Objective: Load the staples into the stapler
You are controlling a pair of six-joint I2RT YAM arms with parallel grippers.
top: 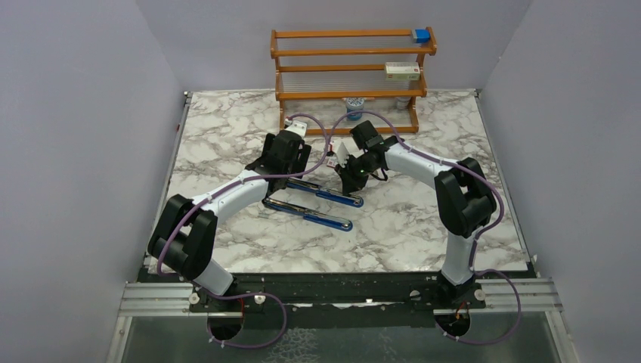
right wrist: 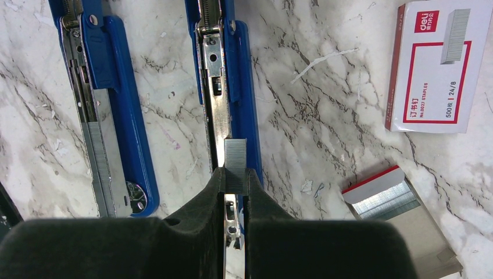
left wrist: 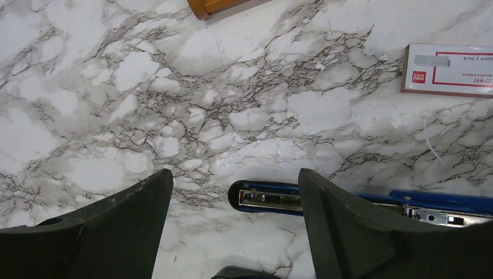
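Note:
Two blue staplers lie opened out flat, side by side, on the marble table. Over the rear stapler (right wrist: 252, 93) my right gripper is shut on a grey staple strip (right wrist: 235, 157); whether the strip touches the metal channel cannot be told. The front stapler (right wrist: 131, 104) has a row of staples (right wrist: 99, 157) lying in its channel. My left gripper has its fingers wide apart, nothing between them but the view of the rear stapler's end (left wrist: 261, 197) below. An open staple box (right wrist: 427, 238) shows staples inside.
A closed staple box (right wrist: 430, 104) lies behind the rear stapler. At the table's back stands a wooden rack (top: 351, 95) with a carton (top: 402, 71) and a blue box (top: 421, 35). The front of the table is clear.

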